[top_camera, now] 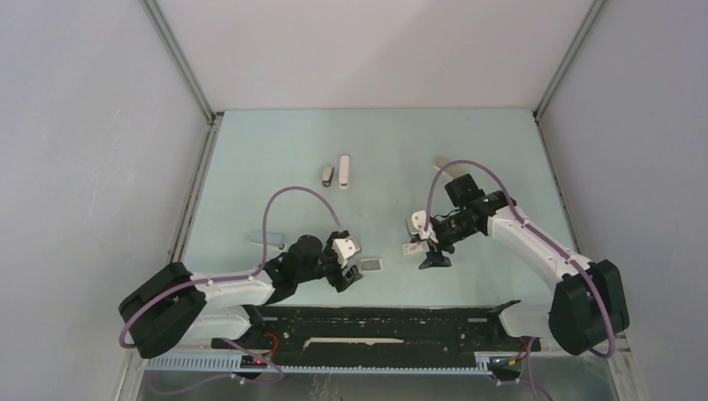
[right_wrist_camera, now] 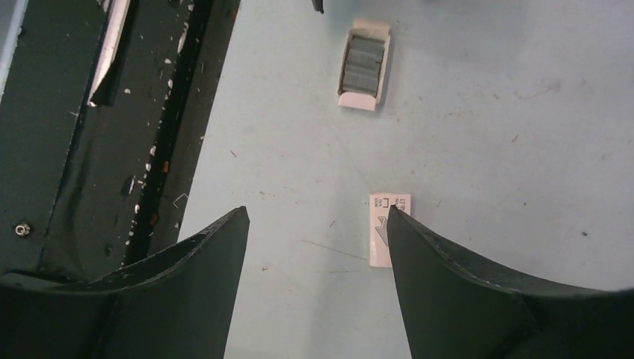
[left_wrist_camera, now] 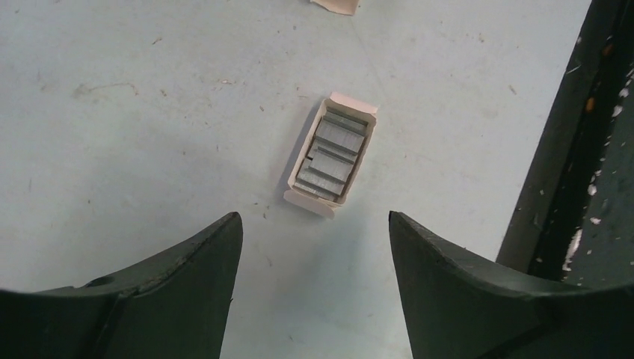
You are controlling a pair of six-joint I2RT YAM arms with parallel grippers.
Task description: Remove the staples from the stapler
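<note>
A small open box (top_camera: 371, 265) of grey staple strips lies near the table's front; in the left wrist view the staples (left_wrist_camera: 330, 157) fill it, end flaps folded out. My left gripper (top_camera: 347, 272) is just left of the box, open and empty, and its wrist view shows the box ahead between its fingers. Open and empty too, my right gripper (top_camera: 435, 251) hovers by the pale printed box piece (right_wrist_camera: 378, 232), partly covered by one finger in the right wrist view. A white stapler (top_camera: 344, 171) and a shorter stapler (top_camera: 327, 175) lie farther back.
At the right, another pale stapler (top_camera: 449, 167) is partly behind the right arm's cable. A light-blue object (top_camera: 266, 239) lies at the left, near the left arm. The black trough (top_camera: 367, 334) borders the table's front edge. The table's back is mostly clear.
</note>
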